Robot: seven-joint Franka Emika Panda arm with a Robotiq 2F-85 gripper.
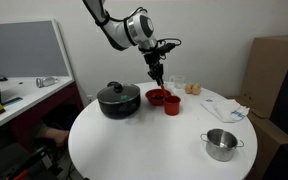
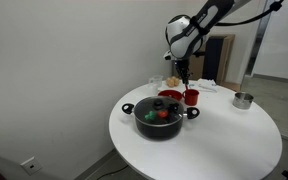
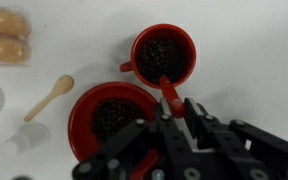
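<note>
A red mug point(image 3: 150, 48) holding dark beans stands just ahead of my gripper in the wrist view. The fingers are shut on a red-orange handle, apparently a spoon's point(image 3: 171, 95), whose far end reaches over the mug's near rim; its tip is hard to make out among the beans. Left of it lies a red bowl point(image 3: 76, 118), also with dark beans inside. From the side, the gripper point(image 1: 162, 86) hangs above the mug point(image 1: 172, 107) and the bowl point(image 1: 154, 98), which sit close together.
A black lidded pot point(image 1: 119, 100) stands left of the bowl, and a steel pot point(image 1: 221, 147) at the right. A wooden spoon point(image 3: 50, 97), eggs point(image 3: 6, 36) and clear containers lie beyond the bowl. The table's front is clear.
</note>
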